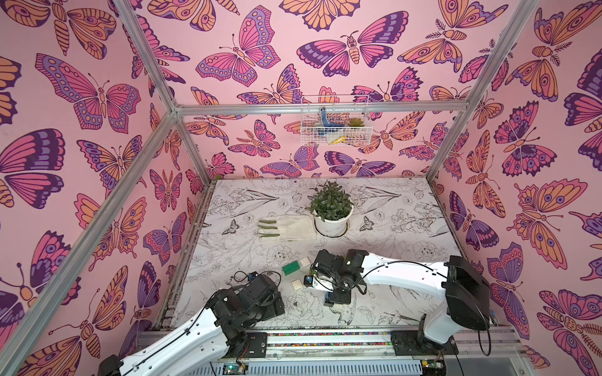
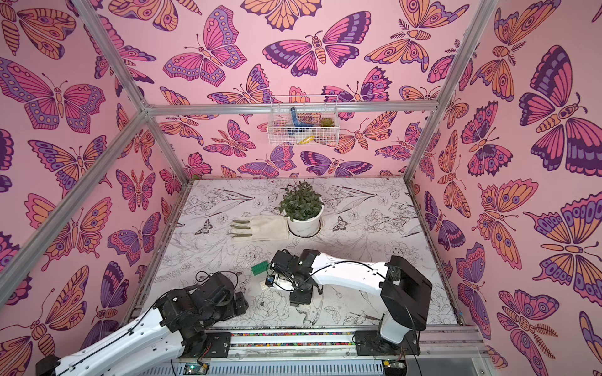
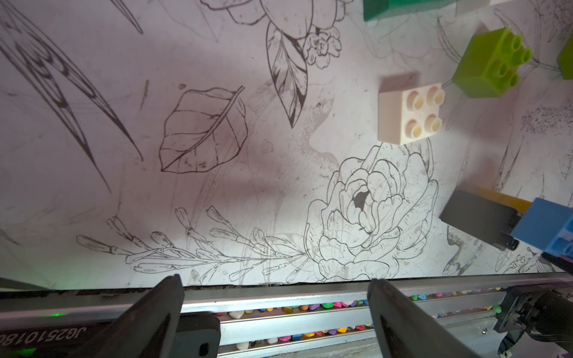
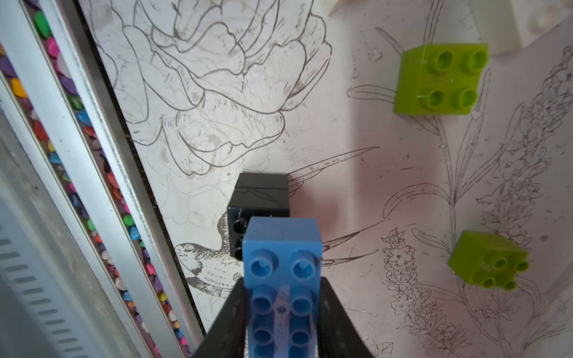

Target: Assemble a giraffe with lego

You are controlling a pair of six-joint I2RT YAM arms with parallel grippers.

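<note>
My right gripper is shut on a blue brick (image 4: 283, 244), held over a black brick (image 4: 257, 194) near the table's front edge. In the left wrist view the black brick (image 3: 477, 217) has something orange behind it, beside the blue one (image 3: 540, 223). My left gripper is open and empty over the table at the front left. Lime bricks (image 4: 444, 77) (image 4: 483, 256), white bricks (image 3: 406, 113) (image 4: 519, 21) and a green brick (image 1: 291, 268) lie on the table (image 3: 119, 179).
A potted plant (image 1: 332, 210) and a pale glove (image 1: 287, 227) lie at the back. A metal rail (image 3: 280, 298) with coloured beads runs along the front edge. The left part of the table is clear.
</note>
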